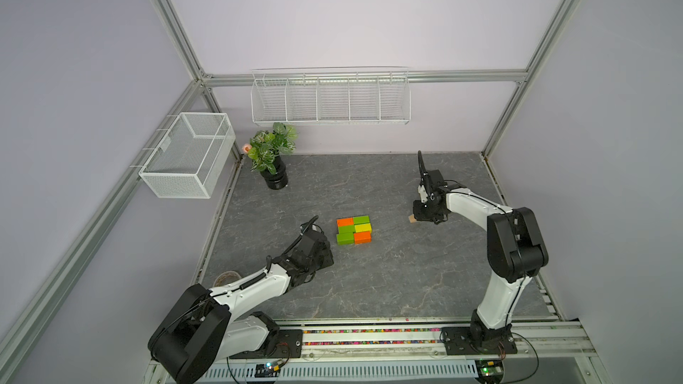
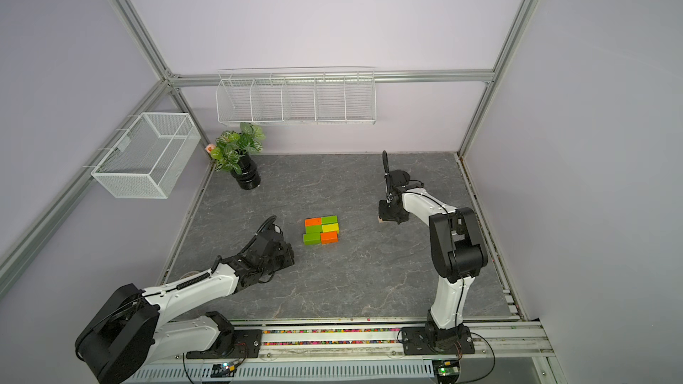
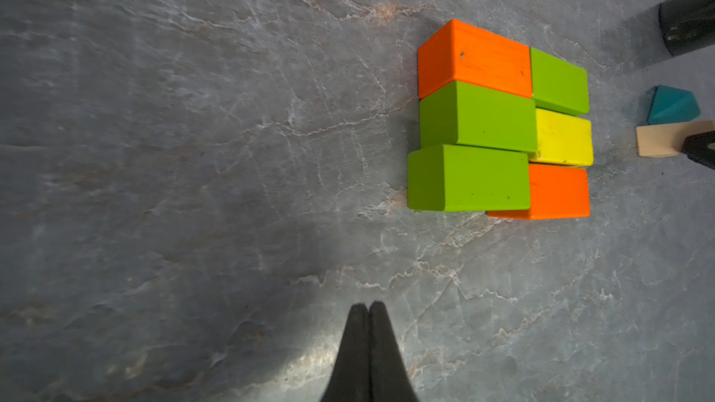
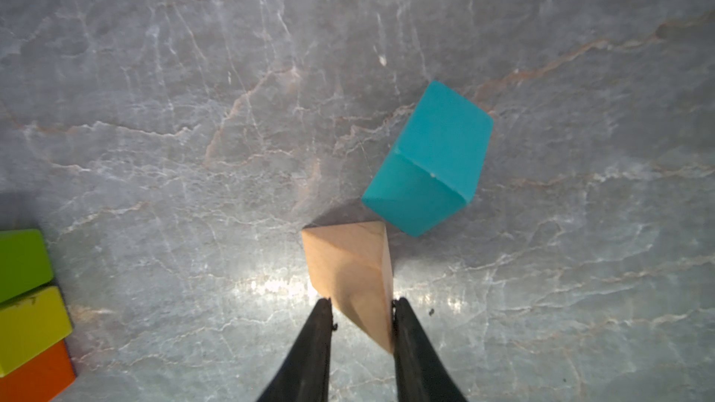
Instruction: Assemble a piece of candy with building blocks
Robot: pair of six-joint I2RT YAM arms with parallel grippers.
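Six green, orange and yellow blocks form a rectangle in the middle of the table, including an orange block (image 3: 476, 59), green blocks (image 3: 476, 178) and a yellow block (image 3: 562, 137). To the right, a tan wooden triangle (image 4: 350, 260) lies beside a teal block (image 4: 428, 156). My right gripper is low over the triangle, part open, with the triangle's narrow end between its fingertips; whether they touch it cannot be told. My left gripper hangs left of the group, shut, with nothing visible between its fingers.
A potted plant (image 1: 274, 156) stands at the back left. A wire basket (image 1: 186, 156) and a wire rack (image 1: 331, 99) hang on the walls. The back and front middle of the grey table (image 1: 405, 277) are clear.
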